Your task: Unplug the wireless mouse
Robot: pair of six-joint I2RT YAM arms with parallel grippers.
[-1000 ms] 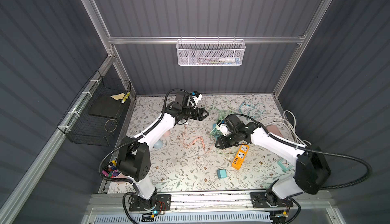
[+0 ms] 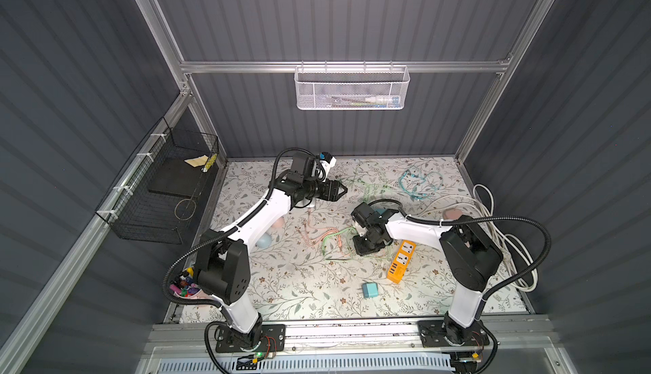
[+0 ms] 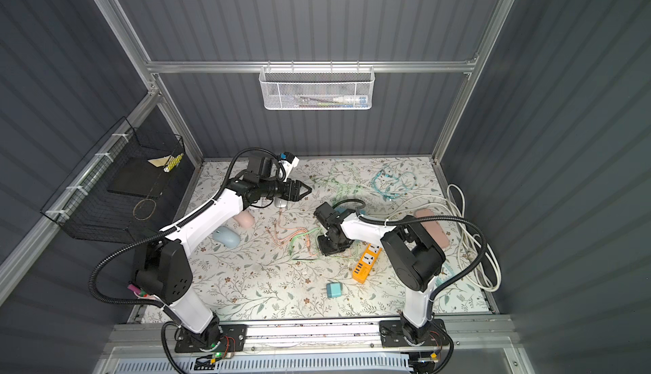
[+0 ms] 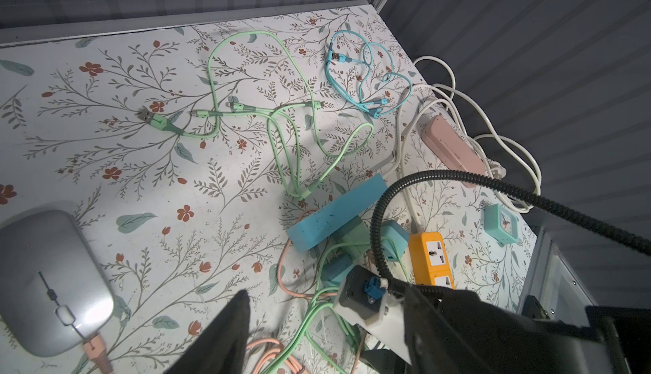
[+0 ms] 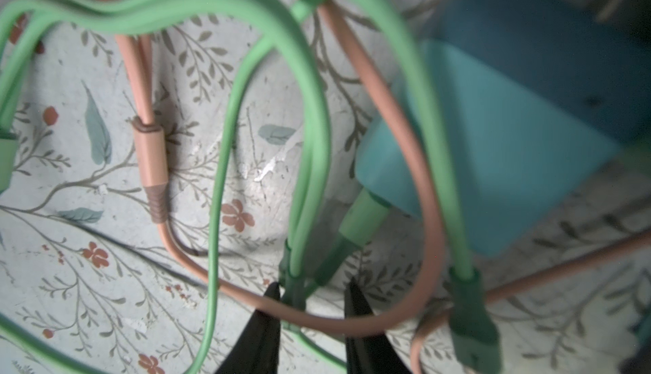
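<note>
A grey mouse (image 4: 51, 286) lies at the left edge of the left wrist view. The pink plug (image 4: 97, 352) of a cable sits at its lower edge. My left gripper (image 2: 343, 191) stands open over the back of the table, fingers (image 4: 230, 336) apart and empty. Low over the tangled cables is my right gripper, its fingers (image 5: 261, 330) parted. A green cable joint (image 5: 293, 282) shows in the gap between its fingertips, not gripped. A pink cable loop (image 5: 298, 316) crosses in front of both fingers. A teal block (image 5: 501, 150) with a green plug in it lies to the right.
An orange power strip (image 2: 401, 261) and a small teal cube (image 2: 369, 290) lie right of centre and near the front. Blue (image 3: 226, 236) and pink (image 3: 244, 218) mice sit at left. Green (image 4: 271, 113) and blue (image 4: 352, 89) cables lie towards the back. The front left holds a tub of small colourful things.
My right arm has swung inward, its gripper moving slightly left and forward. Green cables have shifted left with it and now spread beside the gripper. The left arm has hardly moved.
</note>
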